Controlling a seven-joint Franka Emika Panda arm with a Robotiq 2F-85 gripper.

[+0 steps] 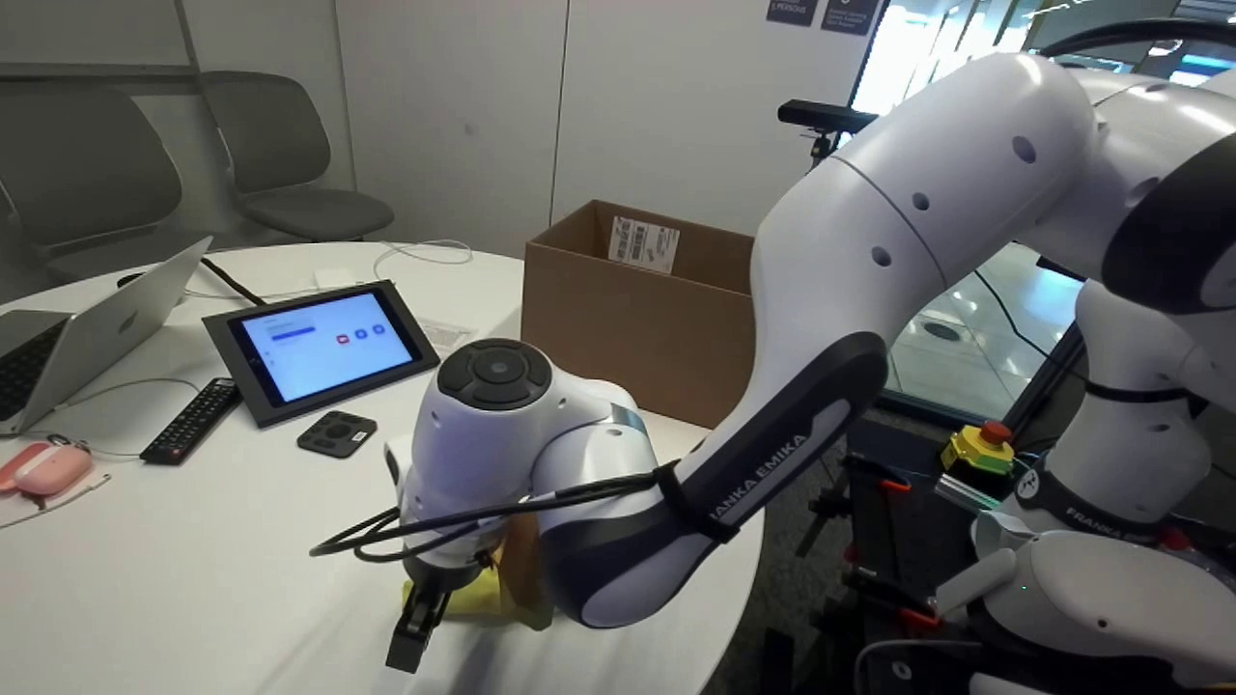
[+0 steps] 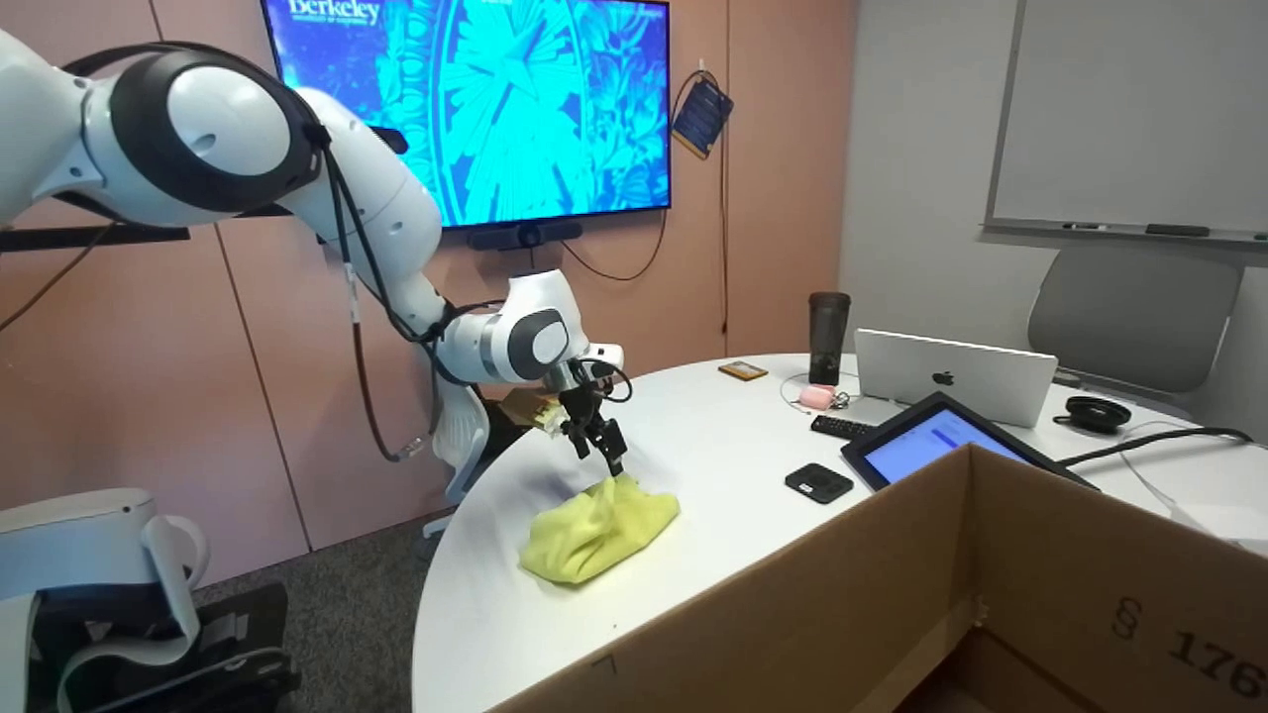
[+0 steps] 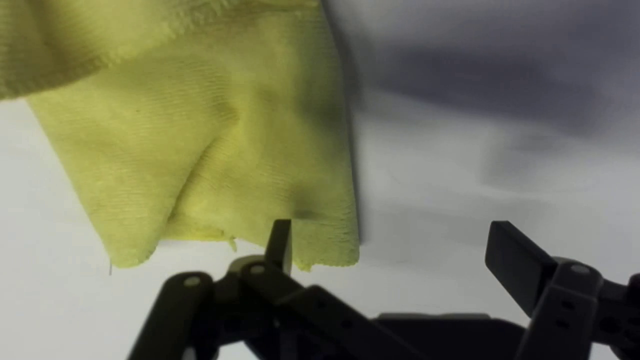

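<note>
A crumpled yellow-green cloth [image 2: 600, 531] lies on the white round table, one part folded over on itself. In the wrist view the cloth [image 3: 198, 138] fills the upper left, and its lower right corner reaches the left finger [image 3: 279, 243]. My gripper is open, its two fingers wide apart; bare table shows beside the right finger [image 3: 519, 264]. From the second exterior view, the gripper [image 2: 600, 458] points down at the cloth's far edge. In the first exterior view the arm hides most of the cloth [image 1: 475, 597]. Whether a finger touches it I cannot tell.
An open cardboard box [image 1: 637, 319] stands at the table's side. A tablet [image 1: 327, 346], a black puck-like device [image 1: 337, 433], a remote [image 1: 192, 419], a pink case [image 1: 56, 471] and a laptop [image 1: 110, 330] occupy the other side. White table around the cloth is clear.
</note>
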